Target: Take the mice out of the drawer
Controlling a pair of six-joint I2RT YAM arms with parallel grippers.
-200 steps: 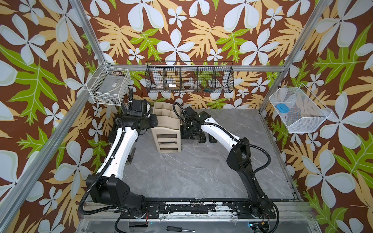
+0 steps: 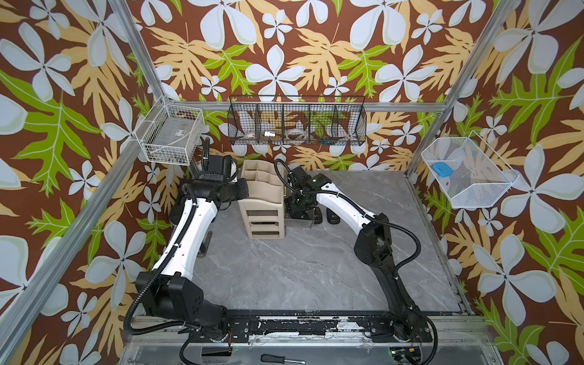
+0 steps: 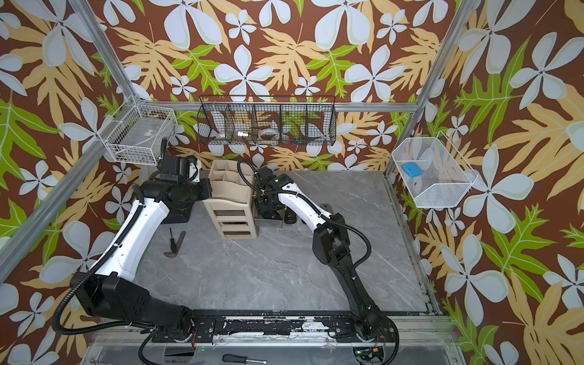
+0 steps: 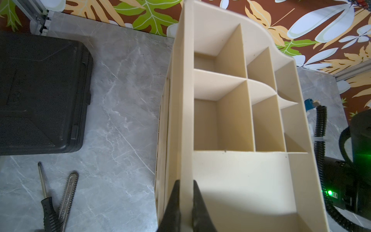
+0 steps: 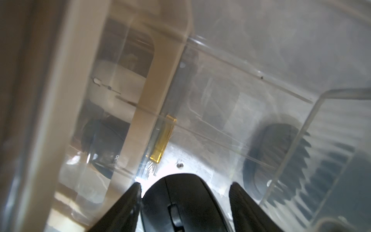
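The beige organizer (image 2: 261,213) stands on the table with its clear drawer (image 2: 300,224) pulled out on the right. Inside that drawer, a black mouse (image 5: 183,205) lies between the spread fingers of my right gripper, which is open. Two more dark mice, one nearer (image 2: 317,216) and one farther (image 2: 332,217), rest on the table just right of the drawer. My left gripper is shut on the thin edge of the organizer's left side panel. Whether the right fingers touch the mouse cannot be made out.
Left of the organizer are a black case (image 4: 42,92), a screwdriver (image 4: 47,205) and a knife-like tool (image 4: 68,197). A small yellow piece (image 5: 163,141) shows near the organizer's frame. The table's front and right side are otherwise clear. Wire baskets (image 2: 298,124) hang at the back.
The organizer and my left gripper have shifted very slightly to the right. My right arm has moved only a little, its gripper still over the drawer.
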